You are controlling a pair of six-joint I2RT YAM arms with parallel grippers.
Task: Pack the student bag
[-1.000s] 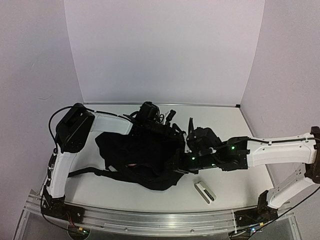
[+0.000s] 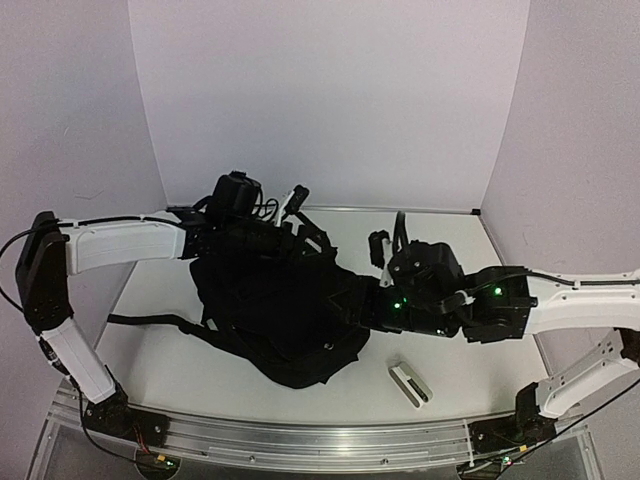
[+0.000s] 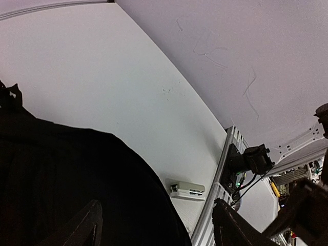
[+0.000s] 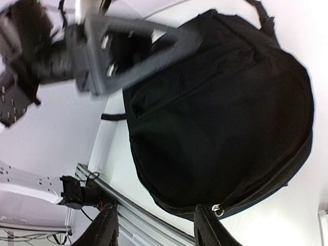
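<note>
A black bag (image 2: 270, 320) lies on the left and middle of the table, its strap (image 2: 150, 320) stretched out to the left. My left gripper is open above the bag, its fingers (image 3: 84, 225) wide apart with nothing held. Over the bag's right part, my right gripper is also open and empty. A shiny metal piece (image 4: 218, 210) on the bag's edge shows right beside one of its fingers. No contents of the bag can be seen. A small white stapler-like object (image 2: 410, 383) lies outside it, at the front right.
The table (image 2: 460, 240) is bare at the back right and around the white object. Walls (image 2: 330, 100) close off the back and both sides, and a metal rail (image 2: 320, 435) runs along the front. Both grippers are close together above the bag.
My left arm has drawn back to the left. My right arm went a little to the right. A pinkish spot seen about a second ago in the bag's fold is now out of sight.
</note>
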